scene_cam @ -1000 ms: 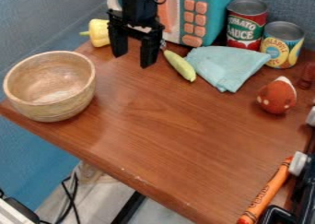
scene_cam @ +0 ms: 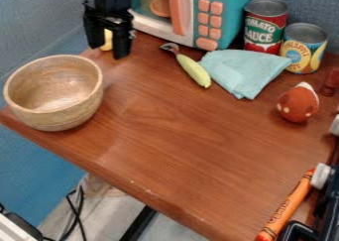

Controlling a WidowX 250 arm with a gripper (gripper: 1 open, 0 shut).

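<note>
My black gripper (scene_cam: 109,42) is at the top left of the table, above and over a yellow object (scene_cam: 103,43) that is mostly hidden behind it, beside a toy microwave (scene_cam: 212,22). Whether its fingers hold the yellow object cannot be seen clearly. A wooden bowl (scene_cam: 54,92) sits at the left front. A metal-headed utensil with a yellow-green handle (scene_cam: 193,69) lies right of the gripper, beside a light blue cloth (scene_cam: 245,71).
Tomato sauce can (scene_cam: 265,27), second can (scene_cam: 302,49) and red egg-shaped toy (scene_cam: 298,103) stand at the right. An orange crayon (scene_cam: 284,210) lies at the right edge. The table's centre (scene_cam: 172,136) is clear.
My gripper has moved left, from in front of the microwave to over the yellow object, which it now largely covers.
</note>
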